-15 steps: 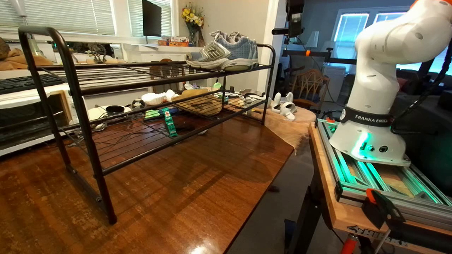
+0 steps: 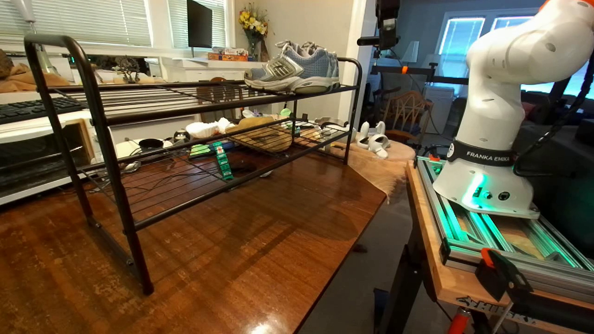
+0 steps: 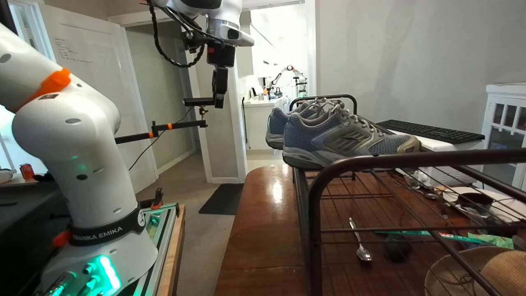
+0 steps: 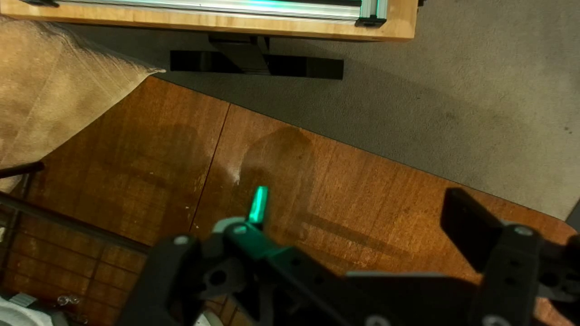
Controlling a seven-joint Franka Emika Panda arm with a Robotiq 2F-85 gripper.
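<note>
A pair of grey-blue sneakers [image 2: 292,69] rests side by side on the top tier of a dark metal shoe rack [image 2: 234,105]. In exterior view 2 the sneakers [image 3: 340,135] sit upright, with the nearer one partly covering the other. My gripper [image 3: 220,93] hangs in the air, to the left of the shoes there and higher than them. Its fingers stand wide apart in the wrist view, where the open gripper has only bare tabletop below and nothing held. Part of the rack [image 4: 76,223] shows at that view's lower left.
The rack stands on a brown wooden table [image 2: 267,239] whose front strip is clear. Behind and under it lie a spoon [image 3: 362,251], a straw hat [image 3: 505,276] and other clutter. White VR controllers [image 2: 374,139] rest on a tan cloth [image 4: 49,92] at the table's end.
</note>
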